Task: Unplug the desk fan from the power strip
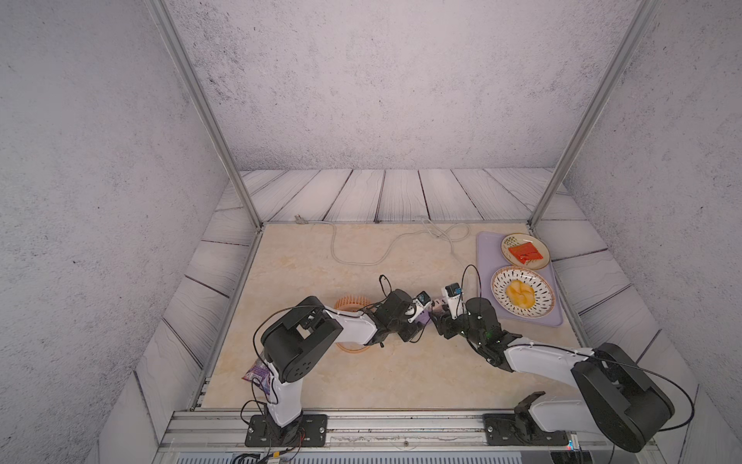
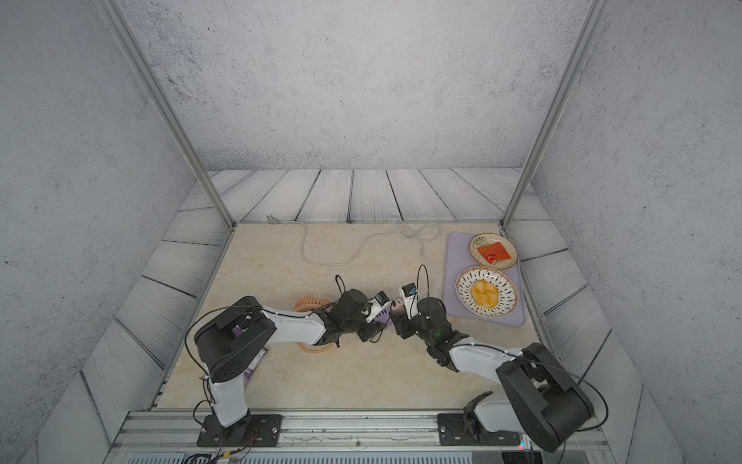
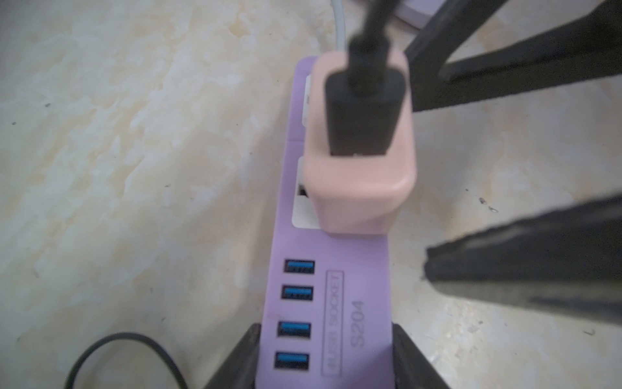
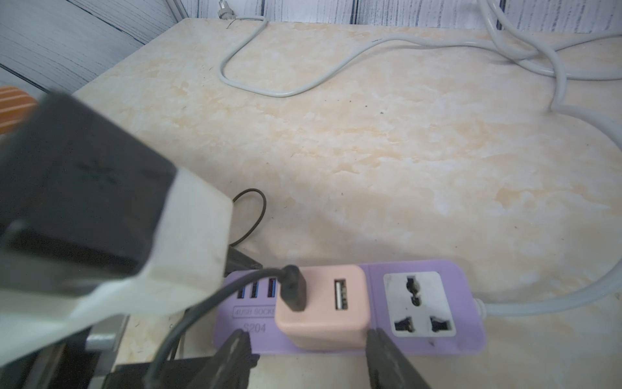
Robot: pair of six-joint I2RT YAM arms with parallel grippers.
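A purple power strip [image 4: 424, 343] lies on the table with a pink adapter [image 4: 330, 324] on it. From the adapter's face runs a black plug [image 4: 294, 288] with its dark cord. My left gripper is shut on the strip's USB end, one finger on each side. The right gripper stands open at the adapter's near side, its fingertips spread about as wide as the adapter; no grip on it shows. In the left wrist view, the right fingers [image 3: 512, 259] reach in from the right, apart from the adapter [image 3: 359, 181]. The desk fan cannot be made out clearly.
An orange ribbed round object [image 1: 353, 303] sits partly hidden under the left arm. Plates [image 1: 523, 291] with food stand on a purple mat [image 1: 494, 305] at right. The strip's grey cord [image 1: 363, 263] winds across the back. Front middle is clear.
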